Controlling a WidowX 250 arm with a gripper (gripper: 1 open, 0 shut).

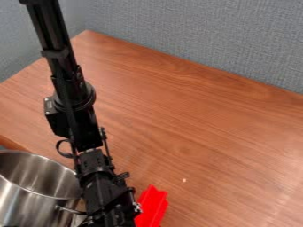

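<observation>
A black robot arm reaches down from the top left to the bottom edge of the camera view, where its gripper (112,213) sits low beside a steel pot (27,186). A red object (151,207) lies just right of the gripper, partly cut off by the frame's edge. The fingertips are hidden or out of frame, so their state and anything between them cannot be made out.
The wooden table (213,133) is clear across its middle, back and right. Grey panels (201,40) border it at the back and left.
</observation>
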